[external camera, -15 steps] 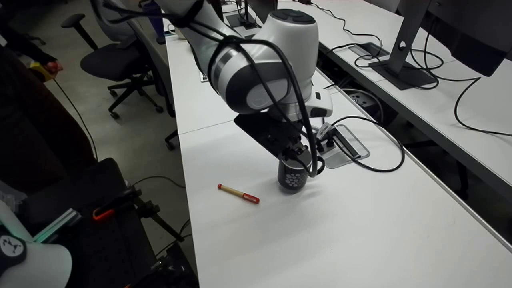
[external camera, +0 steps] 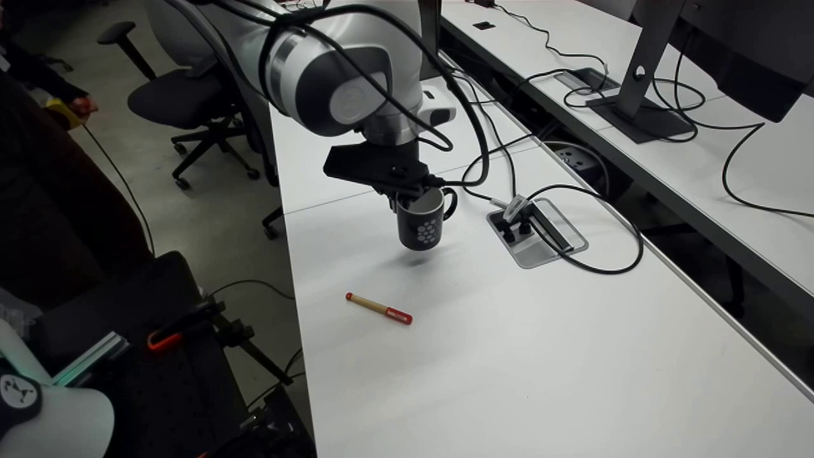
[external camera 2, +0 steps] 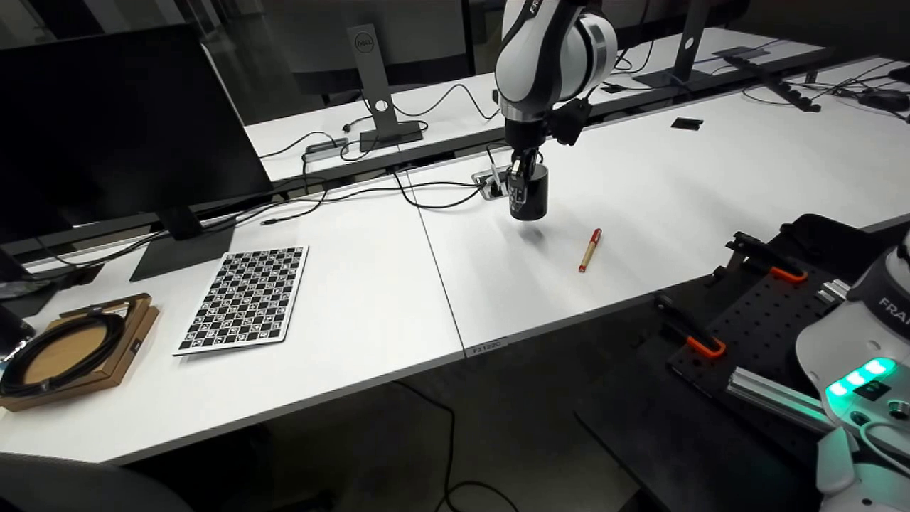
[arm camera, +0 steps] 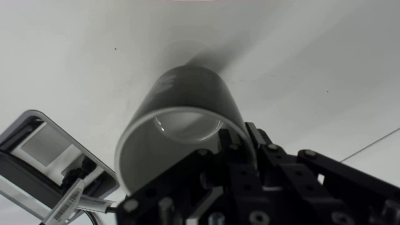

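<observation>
A dark mug (external camera: pixel 419 229) with a pale dotted pattern hangs upright a little above the white table, its shadow beneath it. My gripper (external camera: pixel 409 200) is shut on the mug's rim. In the wrist view one finger (arm camera: pixel 226 139) reaches inside the mug (arm camera: pixel 195 88) and the other stays outside the wall. The part of the mug's inside that shows looks empty. From the second exterior view the mug (external camera 2: pixel 530 195) is seen below the gripper, close to the socket panel. A marker (external camera: pixel 379 308) with red ends lies on the table, apart from the mug.
The socket panel (external camera: pixel 538 233) with plugs and looping cables is set into the table beside the mug. A checkered board (external camera 2: pixel 244 299) and a cardboard box (external camera 2: pixel 128 345) occupy the other table section. Much of the table's near part is clear.
The arm has carried the mug up off the table and back towards the seam between table sections, leftwards in exterior view 1. The marker has stayed in place.
</observation>
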